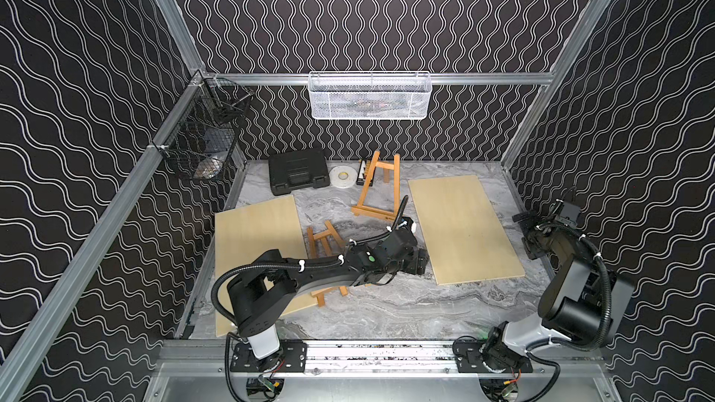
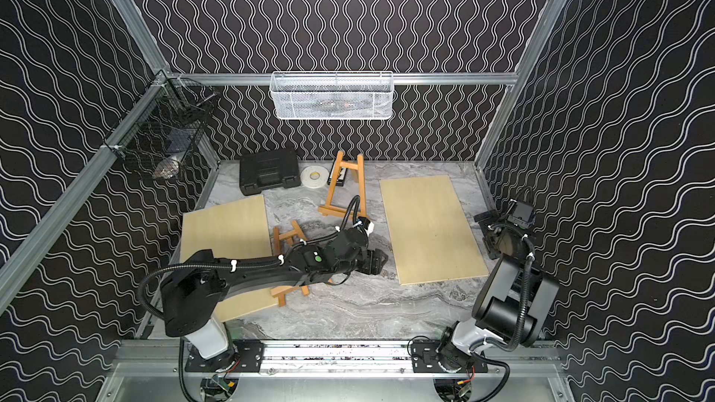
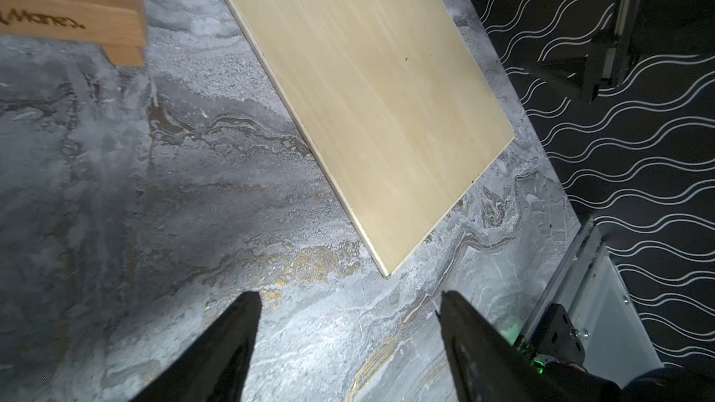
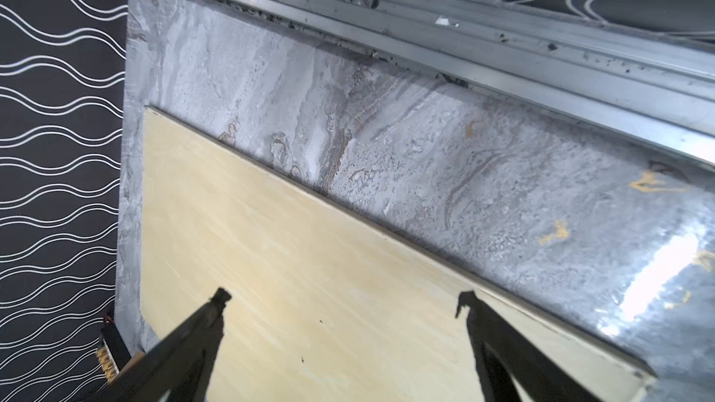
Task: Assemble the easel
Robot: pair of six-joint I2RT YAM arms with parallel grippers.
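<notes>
A wooden easel frame (image 1: 397,182) lies at the back middle, left of the right board (image 1: 465,230). A second wooden frame (image 2: 283,294) lies on the left, mostly hidden under my left arm. My left gripper hangs over bare marble beside the right board's near left corner, open with nothing between its fingers. My right gripper is at the right wall, above the right board's outer side as seen in the right wrist view, open and empty.
A left board (image 1: 253,216), a black case (image 1: 298,167) and a tape roll (image 1: 342,176) sit on the marble table. A white wire basket (image 1: 369,104) hangs on the back wall. The front middle is fairly clear.
</notes>
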